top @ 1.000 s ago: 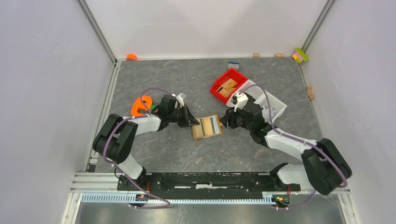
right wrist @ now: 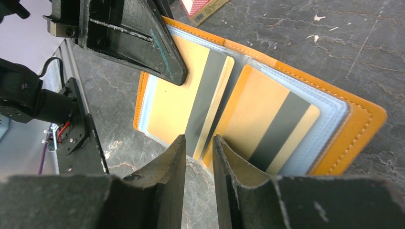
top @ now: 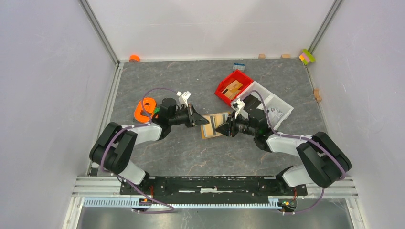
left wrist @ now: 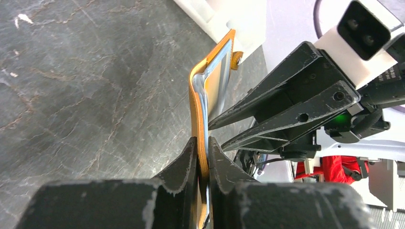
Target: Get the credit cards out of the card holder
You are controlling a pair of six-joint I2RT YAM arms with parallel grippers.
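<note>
The open card holder (top: 208,134) lies between my two arms in the top view, orange with clear sleeves. In the right wrist view, one yellow card (right wrist: 168,107) with a grey stripe sits in the left sleeve, another yellow card (right wrist: 255,100) in the right one. My left gripper is shut on the holder's edge, which stands up steeply between its fingers. My right gripper is part open above the middle of the holder, its fingertips close to the inner edges of the cards. Nothing shows between them; contact with a card cannot be told.
Behind the holder stand a red box (top: 219,91) with cards inside and a white tray (top: 288,106). An orange ring-shaped object (top: 139,112) lies left, near the left arm. The table in front of the holder is clear.
My right gripper has moved left, from the holder's right edge to over it. The left gripper and the holder have shifted slightly right and away from the robot's base.
</note>
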